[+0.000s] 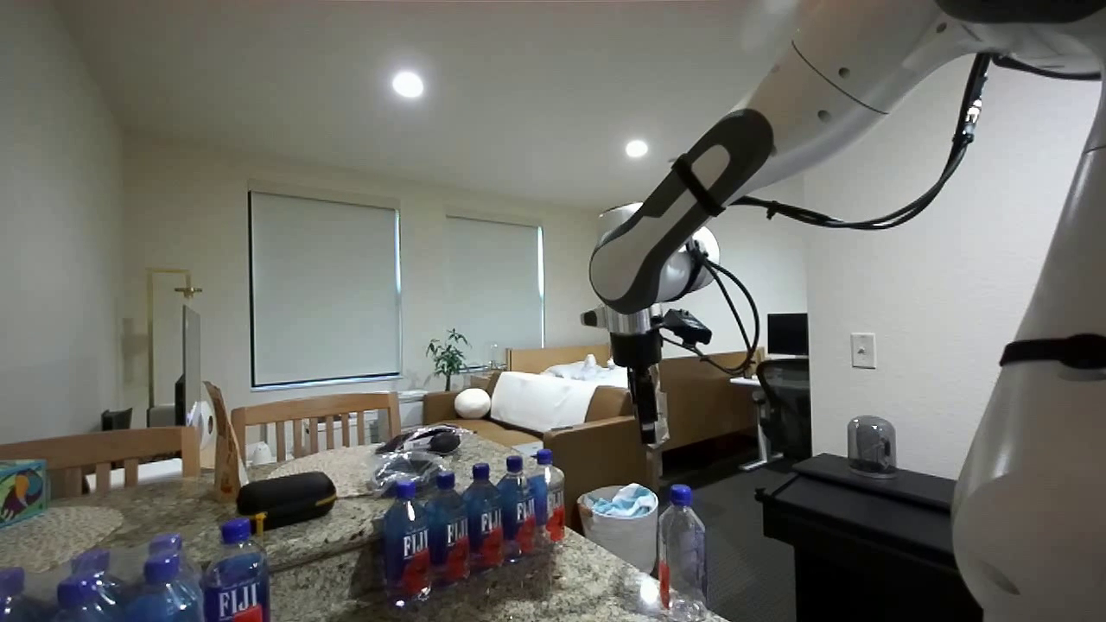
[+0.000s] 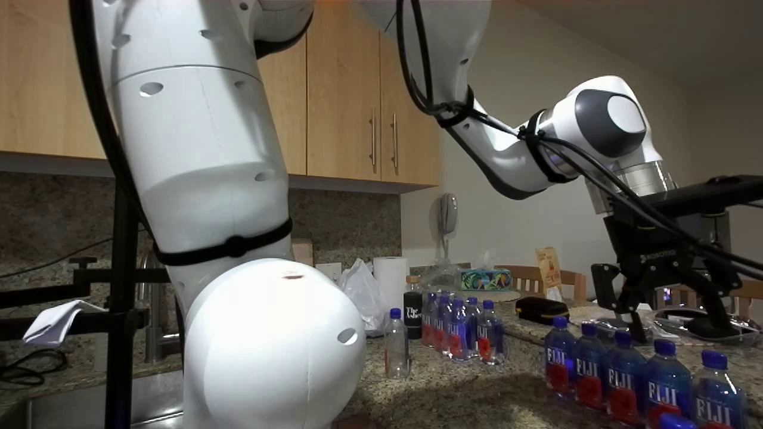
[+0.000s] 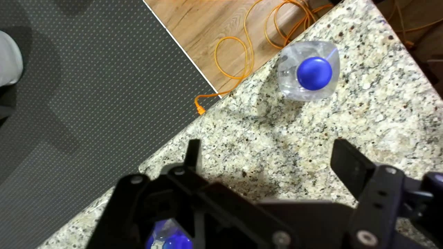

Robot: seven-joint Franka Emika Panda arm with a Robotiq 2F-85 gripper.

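Note:
My gripper is open, its two black fingers wide apart with only bare granite seen between them in the wrist view. In exterior view 1 the gripper (image 1: 651,441) hangs pointing down, above the level of the bottle caps. A clear bottle with a blue cap (image 3: 314,73) stands upright near the counter's corner, ahead of the fingers and apart from them. The same clear bottle (image 1: 681,555) is at the right end of the counter in exterior view 1. A row of several blue FIJI bottles (image 1: 485,518) stands to its left.
More FIJI bottles (image 2: 458,329) cluster on the counter, near another clear bottle (image 2: 396,343). A black case (image 1: 287,498) lies farther back. The granite counter's edge (image 3: 166,159) drops to a dark carpet (image 3: 95,95). An orange cable (image 3: 245,54) lies on the floor.

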